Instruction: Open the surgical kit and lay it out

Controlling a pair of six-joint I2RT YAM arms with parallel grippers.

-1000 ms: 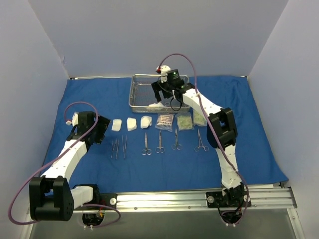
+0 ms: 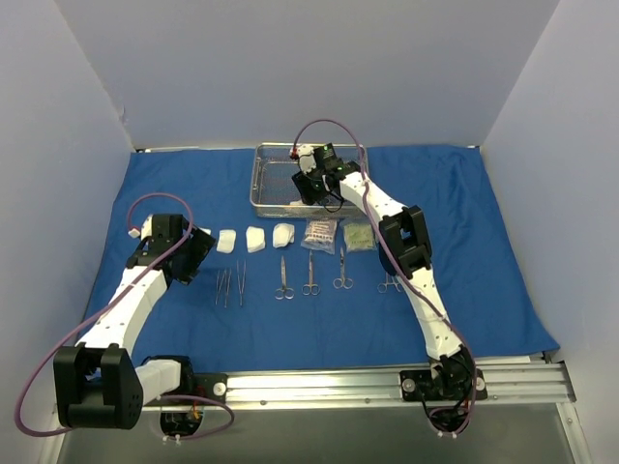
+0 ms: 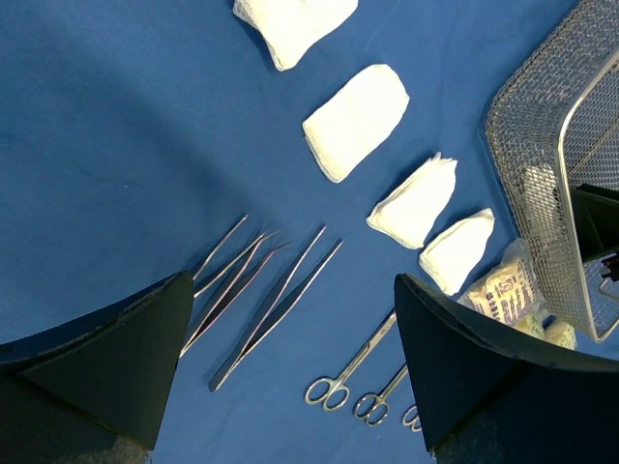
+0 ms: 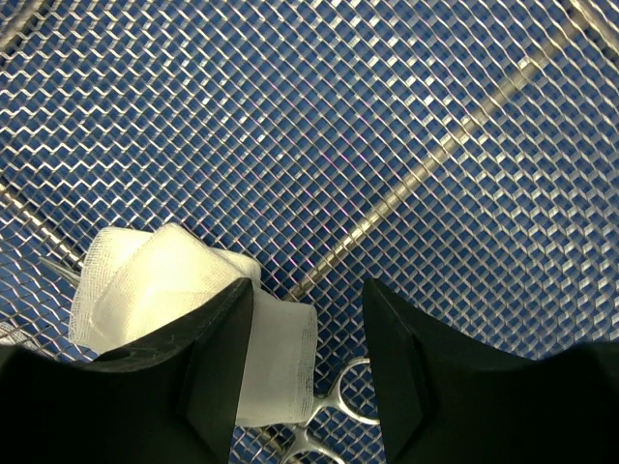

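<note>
My right gripper is low inside the wire basket point(image 2: 259, 179), part open over folded gauze point(image 4: 145, 271) and scissors point(image 4: 324, 416); whether it touches the gauze I cannot tell. My left gripper stands open at the cloth's left, above the gauze and tweezers. In the top view gauze pieces point(image 2: 255, 239), a bag of swabs point(image 2: 318, 235) and a green packet point(image 2: 358, 236) form a row below the basket, with tweezers point(image 2: 228, 288) and several scissors point(image 2: 310, 275) in a row nearer the front.
The blue cloth point(image 2: 290, 338) is bare along the front and at the far right point(image 2: 484, 251). Grey walls enclose the sides and back.
My right gripper has moved left and down into the basket since one second ago. The left arm has shifted very slightly.
</note>
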